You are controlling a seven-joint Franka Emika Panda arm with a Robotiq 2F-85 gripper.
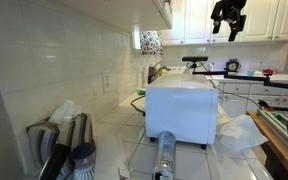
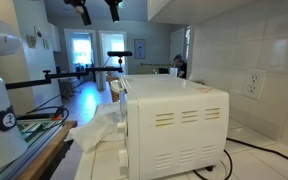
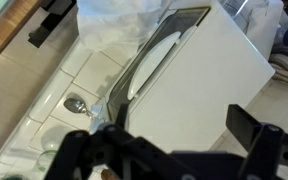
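Observation:
A white box-shaped appliance, likely a microwave (image 1: pixel 181 112), stands on the tiled counter. The wrist view looks down on its pale top (image 3: pixel 204 85), with a long white handle (image 3: pixel 154 66) along its front side. High above the counter, my gripper (image 1: pixel 225 33) is in the upper right of exterior view 1. Its fingers also hang at the top of exterior view 2. In the wrist view the two dark fingers (image 3: pixel 246 125) are wide apart, and nothing is held between them.
Crumpled white plastic or paper (image 2: pixel 96 128) lies before the appliance. A metal spoon (image 3: pixel 77 105) rests on the tiles. A silver can, a brush (image 1: pixel 84 160) and a striped holder (image 1: pixel 44 140) are nearby. Overhead cabinets (image 1: pixel 109 10) border the left side.

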